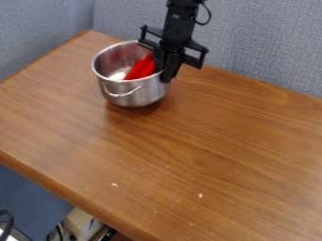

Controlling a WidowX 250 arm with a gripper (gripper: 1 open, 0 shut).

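Note:
A steel pot (126,90) with a wire handle stands on the wooden table (214,160) toward the back left. A red object (139,68) lies inside it. My black gripper (165,68) is at the pot's right rim, its lower end partly over or in the pot. I cannot make out its fingertips or anything held between them; it appears shut.
The table is clear to the right and in front of the pot, apart from small pale specks. Grey padded walls rise behind it. Some equipment shows below the table's lower left edge.

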